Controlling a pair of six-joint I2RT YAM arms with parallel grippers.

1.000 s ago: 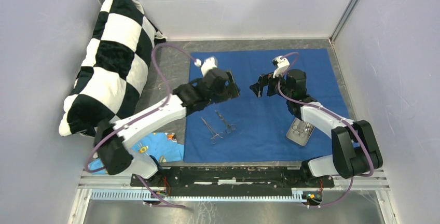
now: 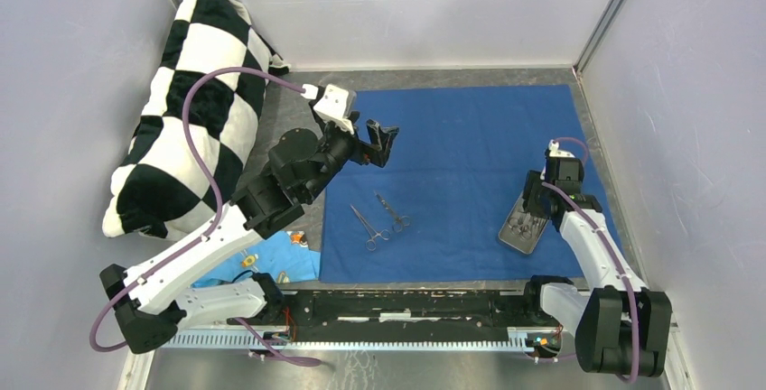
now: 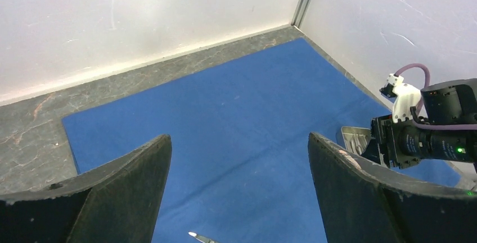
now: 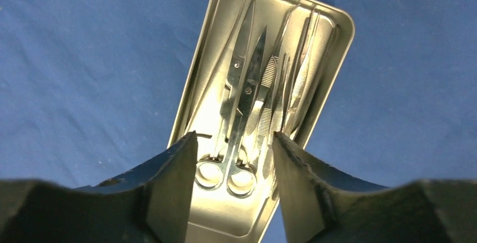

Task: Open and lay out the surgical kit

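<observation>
A metal tray (image 4: 211, 227) of surgical instruments lies on the blue cloth (image 2: 434, 155) at the right in the top view. In the right wrist view it holds scissors (image 4: 246, 94), with several tweezers (image 4: 301, 80) beside them. My right gripper hovers over the tray, its fingers apart and nothing between them. Two scissor-like instruments, one (image 2: 368, 227) beside another (image 2: 392, 213), lie on the cloth's left part. Well above the cloth's left side, my left gripper is open and empty. One instrument's tip (image 3: 201, 237) shows at the bottom of the left wrist view.
A black-and-white checkered cushion (image 2: 194, 110) leans at the left wall. A light blue cloth (image 2: 271, 259) with small items lies at the lower left. The blue cloth's middle and back are clear. A white wall (image 2: 695, 119) stands close to the right arm.
My right gripper has swung right, from above the cloth's middle to over the tray. The left arm has risen well up and drawn slightly left. The tray and the loose instruments have stayed put.
</observation>
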